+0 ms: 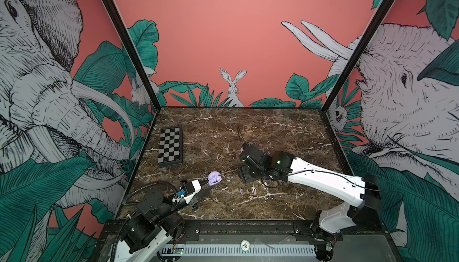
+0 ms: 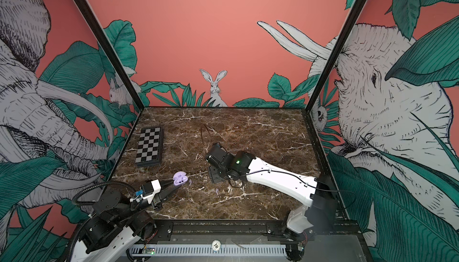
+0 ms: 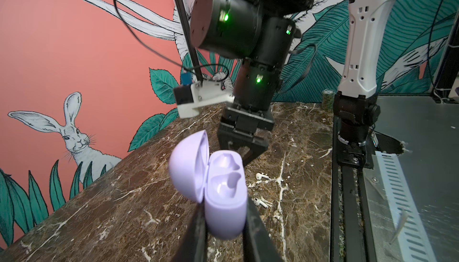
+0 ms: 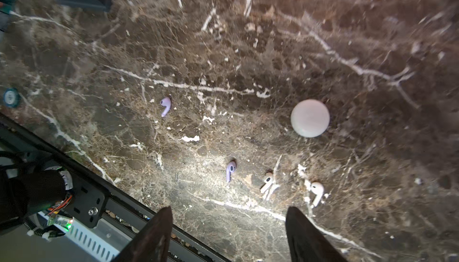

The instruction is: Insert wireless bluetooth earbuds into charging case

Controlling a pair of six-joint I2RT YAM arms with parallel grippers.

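My left gripper (image 1: 206, 185) is shut on the lilac charging case (image 3: 224, 200), lid open, both wells empty in the left wrist view. My right gripper is over the table, fingers apart with nothing between them. Below it in the right wrist view lie two lilac earbuds (image 4: 231, 168) (image 4: 165, 104), white earbuds (image 4: 317, 190) and a round white case (image 4: 310, 117), closed.
A black-and-grey checkered board (image 1: 169, 146) lies at the back left of the marble table. The back half is mostly clear. A dark rail (image 1: 215, 223) runs along the front edge.
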